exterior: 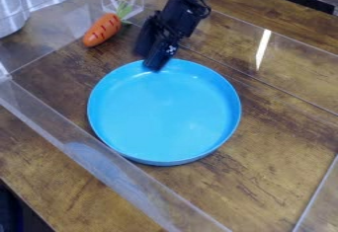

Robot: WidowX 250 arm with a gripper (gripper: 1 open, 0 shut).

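A dark robot arm reaches down from the top centre to my gripper (158, 50), which is at the back rim of a large blue plate (164, 113). The gripper is dark and blurred, so its fingers are hard to make out. An orange carrot (102, 29) with a pale green top lies to the left of the gripper, apart from it.
A wooden table (271, 182) surrounds the plate, with free room to the right. A white and grey cloth (11, 4) is at the top left corner. Clear strips, like edges of an enclosure, cross the lower left and right.
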